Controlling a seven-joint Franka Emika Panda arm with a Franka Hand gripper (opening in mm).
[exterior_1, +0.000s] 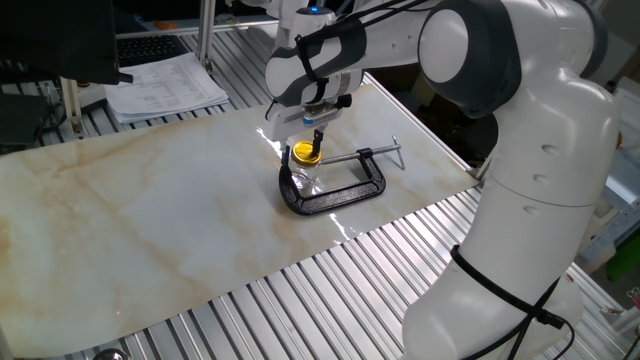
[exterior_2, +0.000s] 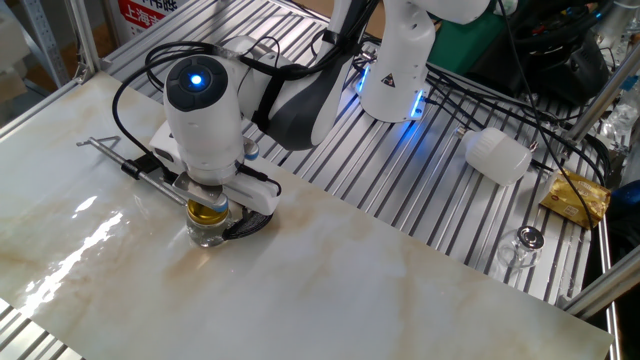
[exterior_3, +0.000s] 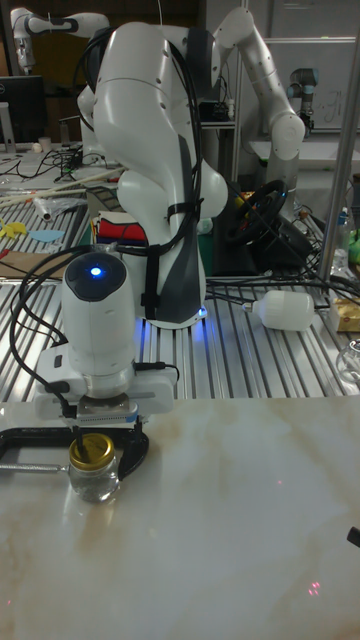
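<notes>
A clear glass jar with a gold lid (exterior_1: 306, 153) stands upright on the marbled board. Around it lies a black C-clamp (exterior_1: 335, 199), whose steel screw (exterior_1: 345, 156) points toward the jar; whether the screw touches the glass is unclear. My gripper (exterior_1: 303, 148) points straight down at the lid, one dark finger (exterior_1: 318, 141) showing at the lid's right edge. Its other finger blends with the clamp's dark frame, so the grip on the lid cannot be made out. In the second exterior view, the glass jar (exterior_2: 208, 234) is partly covered by the hand from above.
The marbled board (exterior_1: 130, 230) is wide and bare left of the clamp. Papers (exterior_1: 165, 92) lie behind it. On the slatted table sit a white bulb-shaped object (exterior_2: 497, 156), a small glass jar (exterior_2: 521, 246) and a yellow packet (exterior_2: 575, 196).
</notes>
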